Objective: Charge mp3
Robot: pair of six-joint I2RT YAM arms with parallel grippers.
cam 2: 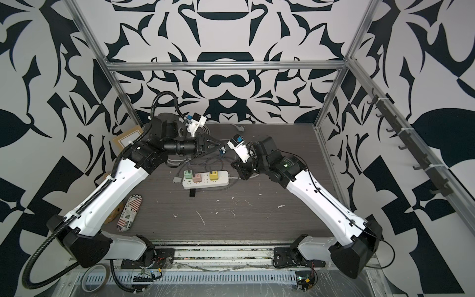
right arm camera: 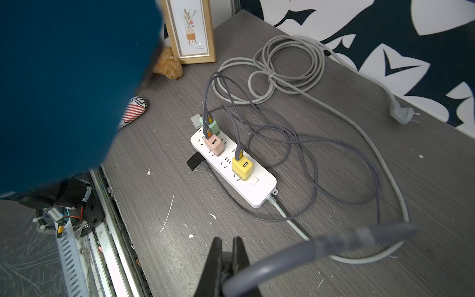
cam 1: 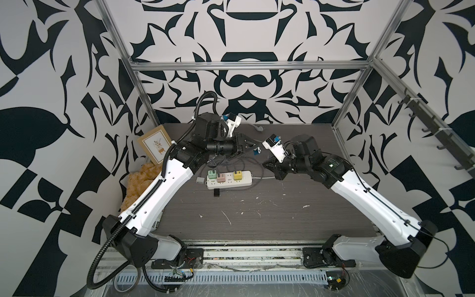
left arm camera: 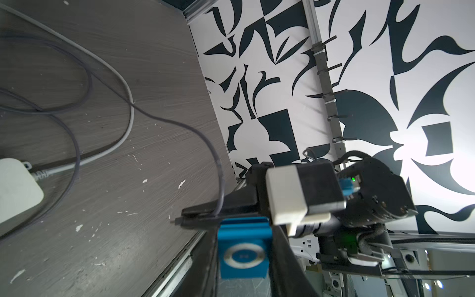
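A blue mp3 player (left arm camera: 245, 250) with a pale ring-shaped control is pinched upright between the fingers of my left gripper (cam 1: 255, 148). My right gripper (cam 1: 274, 173) is shut on a grey charging cable (right arm camera: 316, 252), which bends up and away from its fingers (right arm camera: 215, 255). In the left wrist view the right gripper lies just behind the player's top edge; whether they touch, I cannot tell. The cable's plug is hidden in the right fingers. The player shows as a large blue blur (right arm camera: 74, 89), close to the lens, in the right wrist view.
A white power strip (right arm camera: 254, 190) lies below the grippers, with green, pink and yellow chargers (right arm camera: 242, 168) and tangled dark cables. A black block (right arm camera: 196, 160) sits beside it. A coiled grey cord (right arm camera: 316, 64) and picture frame (right arm camera: 190, 29) stand further back. The right of the table is clear.
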